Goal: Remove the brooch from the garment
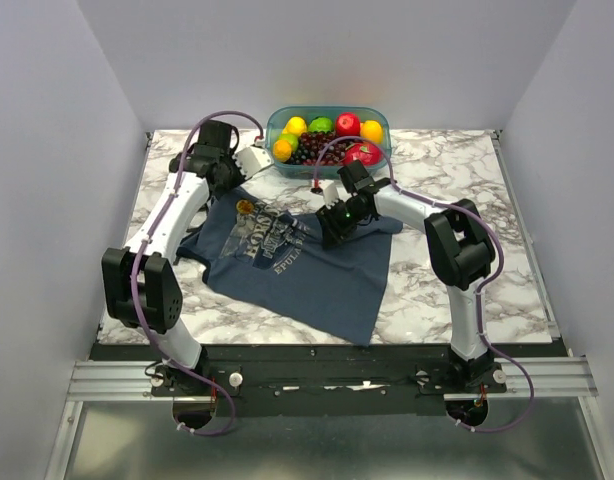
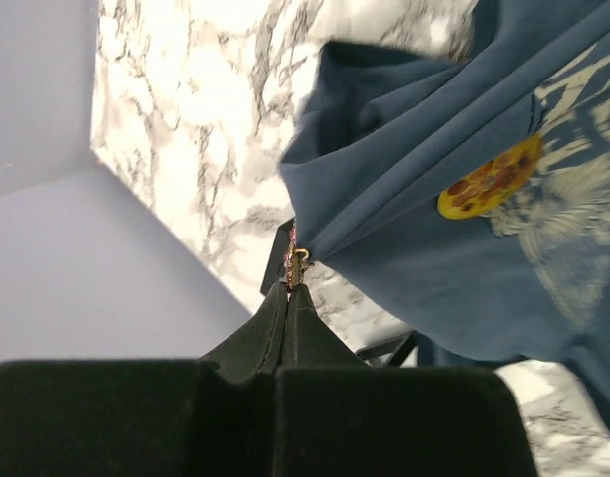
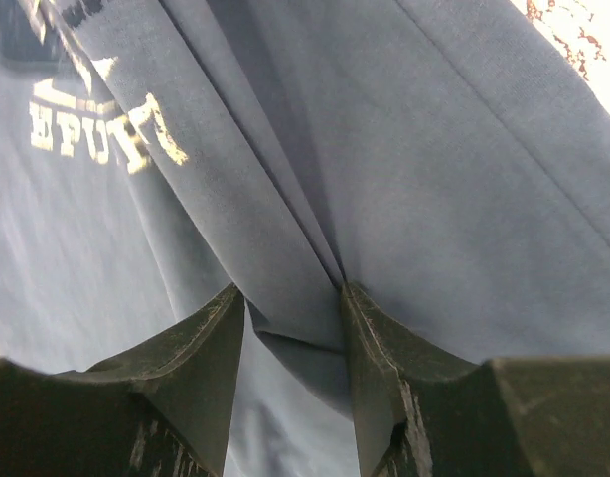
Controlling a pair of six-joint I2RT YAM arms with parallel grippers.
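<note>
In the left wrist view my left gripper is shut, its tips on a small gold and reddish piece [image 2: 299, 260], which looks like the brooch. That piece meets a drawn-out point of the dark blue garment [image 2: 414, 224], whose folds run taut toward it. From above, the left gripper [image 1: 227, 187] stands at the garment's upper left. My right gripper has its fingers apart, with a fold of the cloth lying between them. Seen from above, the right gripper [image 1: 329, 240] is over the garment's upper right part.
A clear bin [image 1: 328, 170] of fruit stands at the back middle. A yellow oval patch [image 2: 491, 177] shows on the garment. Black frames [image 2: 278, 260] lie near the left gripper. Bare marble tabletop [image 1: 467, 165] is free on the right.
</note>
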